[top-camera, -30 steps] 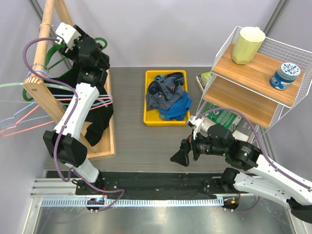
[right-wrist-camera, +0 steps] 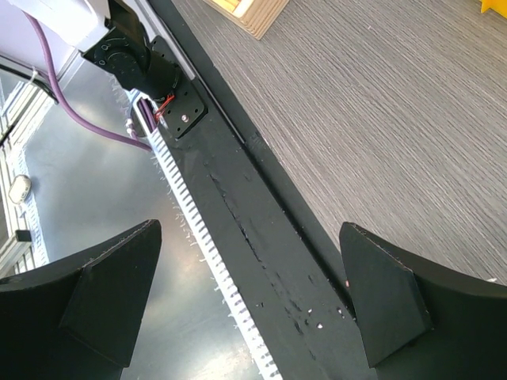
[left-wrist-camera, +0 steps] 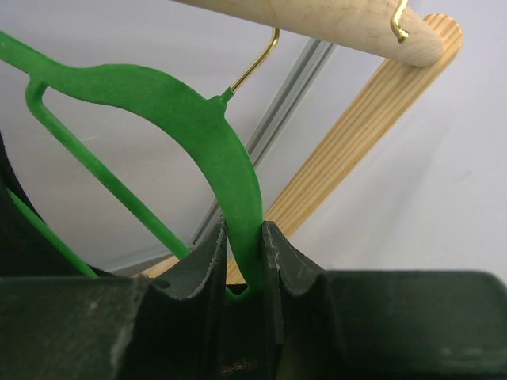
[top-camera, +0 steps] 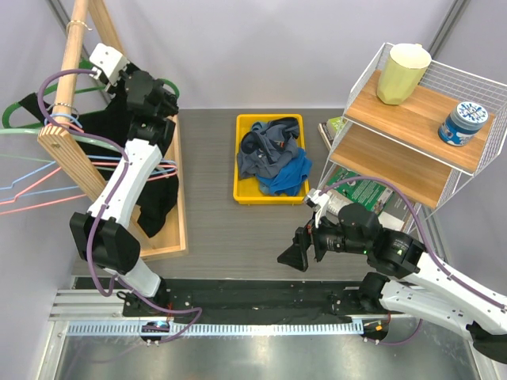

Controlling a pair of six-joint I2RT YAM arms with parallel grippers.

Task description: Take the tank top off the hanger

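Observation:
The black tank top point(top-camera: 161, 198) hangs in dark folds below the wooden rack's rail, partly behind my left arm. Its green hanger point(top-camera: 16, 113) shows on both sides of that arm. Seen from the left wrist, the hanger point(left-wrist-camera: 170, 99) hangs by a gold hook, and dark cloth point(left-wrist-camera: 32, 249) shows below its bare left part. My left gripper is partly open, its fingers on either side of the hanger's near end; whether both touch it is unclear. Well away, over the front of the floor, my right gripper stands open and empty.
Several other hangers crowd the rack point(top-camera: 75, 47). A yellow bin point(top-camera: 236, 186) holds blue and grey clothes. At right a wire shelf point(top-camera: 404, 142) carries a yellow cup point(top-camera: 403, 75) and a blue jar point(top-camera: 462, 124). Bare floor lies between rack and bin.
The green hanger has turned, its left end swinging out and upward and its right end dropping lower. The tank top has shifted left slightly. My left gripper has barely moved; the right arm is still.

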